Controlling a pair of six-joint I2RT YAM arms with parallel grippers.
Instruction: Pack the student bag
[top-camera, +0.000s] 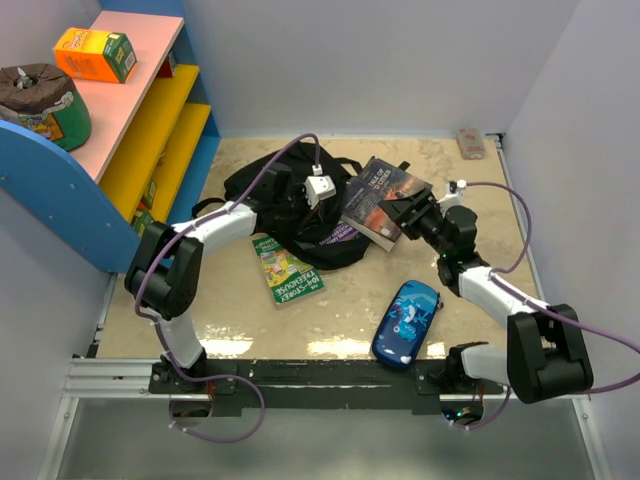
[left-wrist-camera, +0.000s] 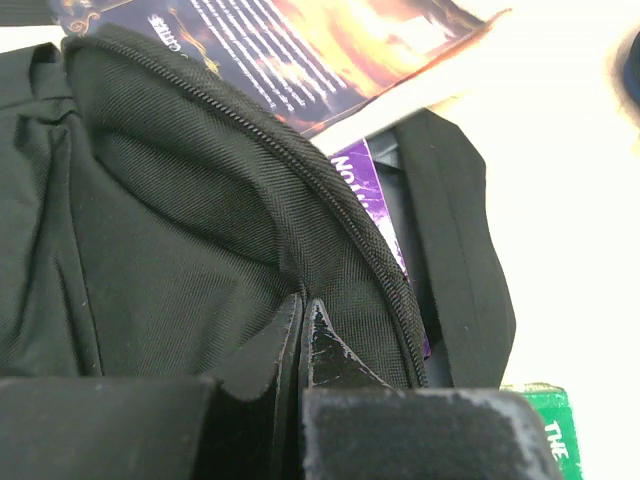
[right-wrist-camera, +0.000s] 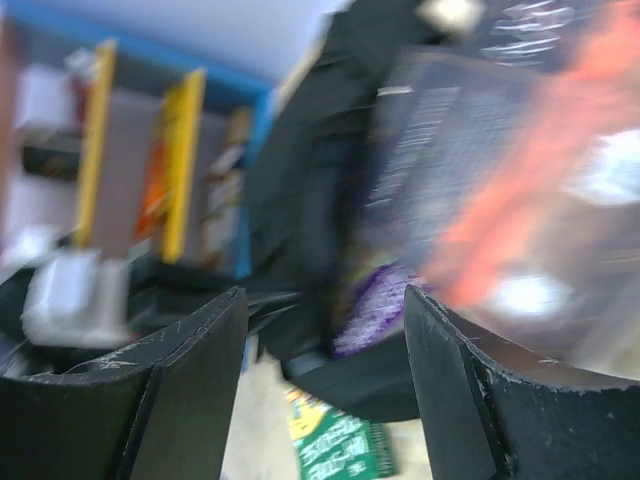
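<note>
The black bag (top-camera: 355, 254) lies unzipped at the middle back. My left gripper (top-camera: 312, 220) is shut on its fabric; creases of the flap (left-wrist-camera: 240, 180) run to the fingertips in the left wrist view. A purple book (top-camera: 338, 236) lies in the bag, partly covered. The dark book with an orange picture (top-camera: 378, 192) overlaps the bag's right side. Over that book's right edge is my right gripper (top-camera: 400, 210). Its fingers (right-wrist-camera: 205, 340) look apart in the blurred right wrist view, the book (right-wrist-camera: 460, 170) behind and beside one; its grip is unclear.
A green treehouse book (top-camera: 288, 270) lies in front of the bag, a blue pencil case (top-camera: 407, 322) near the front edge. At the back right corner is a small box (top-camera: 470, 143). A shelf (top-camera: 165, 130) stands at the left. Table right of the pencil case is clear.
</note>
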